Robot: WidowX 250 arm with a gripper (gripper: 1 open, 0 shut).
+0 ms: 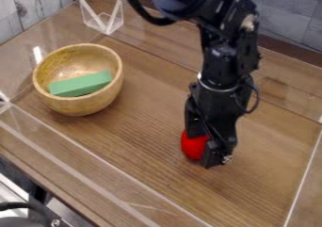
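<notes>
My gripper (209,133) is a dark arm reaching down from the top to the middle right of the camera view, its open fingers low over the table around a red round object (193,146). The red object rests on the wooden table (113,174), partly hidden by the gripper. Whether the fingers touch it is unclear.
A tan bowl (98,104) with a green block (78,84) in it sits at the left. A clear plastic V-shaped item (104,16) is at the back left. The front and right of the table are clear.
</notes>
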